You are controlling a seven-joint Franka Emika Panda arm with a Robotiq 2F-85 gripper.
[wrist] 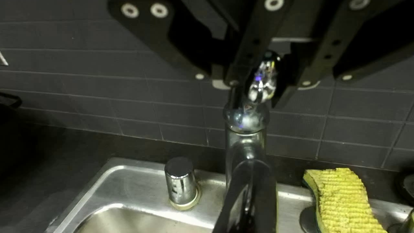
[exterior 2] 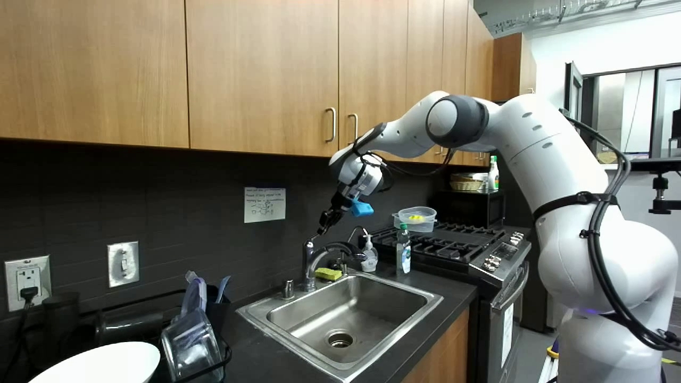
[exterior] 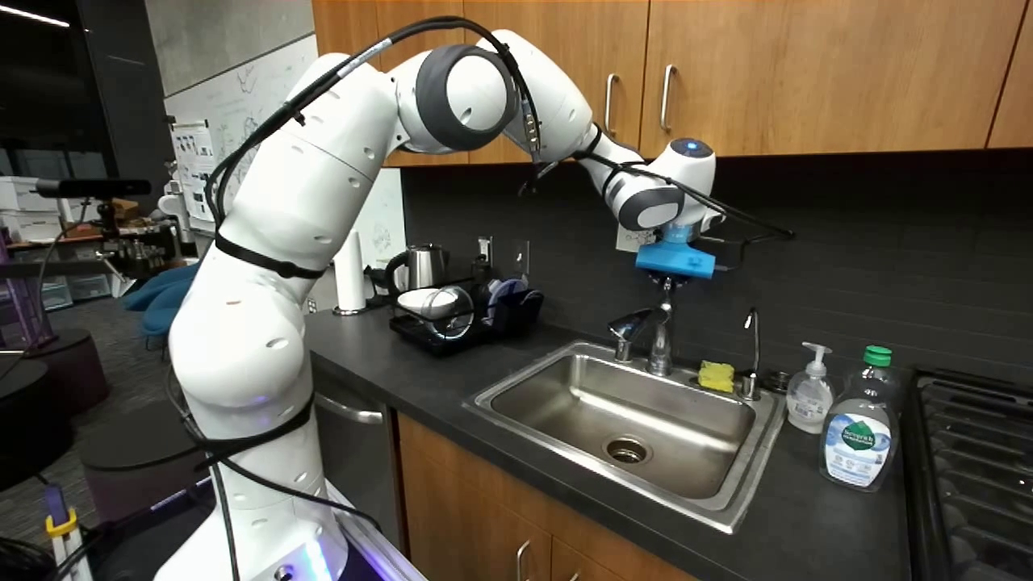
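The chrome faucet [exterior: 661,340] stands at the back rim of the sink [exterior: 523,386]; its dark spout [exterior 2: 338,248] reaches out over the basin. At the faucet's top, the shiny lever handle [wrist: 263,86] sits between the two black fingers of my gripper, which is shut on it. The gripper points downward, and the blue bracket [exterior: 675,258] hides most of it in exterior view 1. In exterior view 2 its black fingers [exterior 2: 326,220] meet the faucet's top. No running water shows below the spout.
A yellow sponge [wrist: 343,200] lies right of the faucet, near a small slim tap [exterior: 752,349]. Soap bottles [exterior: 859,426] stand between sink and stove [exterior: 978,455]. The dish rack [exterior: 436,334] is at the left. Wooden cabinets [exterior: 823,77] hang above; the basin is empty.
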